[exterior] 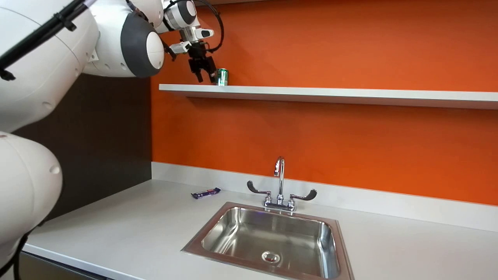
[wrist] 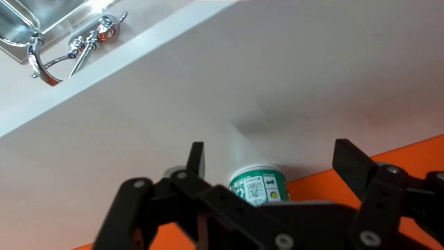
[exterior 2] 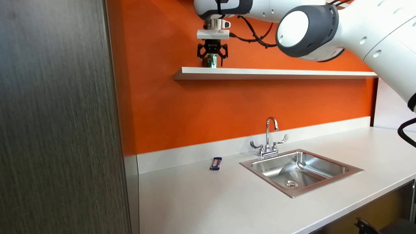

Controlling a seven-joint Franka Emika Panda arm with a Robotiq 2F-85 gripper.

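Observation:
A green can (exterior: 222, 77) stands upright on the white wall shelf (exterior: 327, 93), close to the shelf's left end. My gripper (exterior: 206, 78) is open beside it, pointing down, its fingertips just above the shelf surface. In the wrist view the can (wrist: 260, 185) shows past the gripper's black body, which hides its lower portion. Wide apart stand the two fingers (wrist: 196, 160), with nothing held between them. From the second exterior view the can (exterior 2: 212, 61) overlaps the gripper, so the gap between them is hard to judge there.
Below the shelf, a purple-wrapped bar (exterior: 206, 193) lies on the counter (exterior: 140, 219), left of the sink (exterior: 224, 221) and its faucet (exterior: 280, 182). The orange wall is directly behind the can. To the can's right the shelf is bare.

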